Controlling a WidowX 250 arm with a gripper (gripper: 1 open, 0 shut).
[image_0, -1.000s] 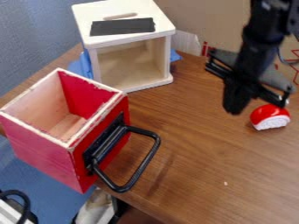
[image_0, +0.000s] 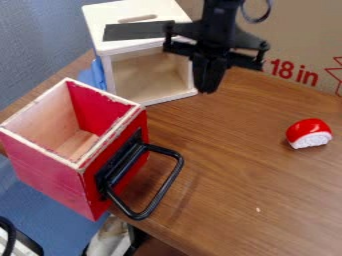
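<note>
My black gripper (image_0: 209, 68) hangs in the upper middle, in front of the right part of a white wooden box (image_0: 151, 93) with a dark strip on top and an open front. Its fingers point down; whether they are apart is unclear. A red open-topped box (image_0: 55, 170) with a black bar handle stands at the left. A red and white rounded object (image_0: 309, 133) lies on the wooden table (image_0: 227, 200) at the right.
Blue cloth (image_0: 39, 208) shows at the lower left, beside the table edge. A cardboard panel (image_0: 307, 35) stands at the back right. The middle and lower right of the table are clear.
My gripper has moved leftward and up from near the red and white object to the front of the white box. The boxes and the small object look unmoved.
</note>
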